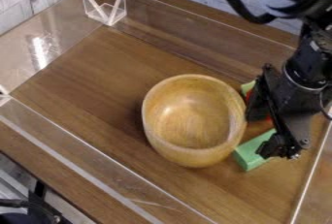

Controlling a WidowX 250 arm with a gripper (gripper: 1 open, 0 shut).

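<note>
A wooden bowl [188, 121] stands upright on the wooden table [91, 92], right of centre. My black gripper [275, 121] is open at the bowl's right, over a green block [251, 156] that lies beside the bowl. Behind the gripper a red object is mostly hidden, with a bit of light green [248, 86] above it. Whether anything lies between the fingers is hard to tell.
Clear plastic walls edge the table, with a clear bracket [105, 10] at the upper left. The left and middle-back parts of the table are free. A cable shows at the bottom left.
</note>
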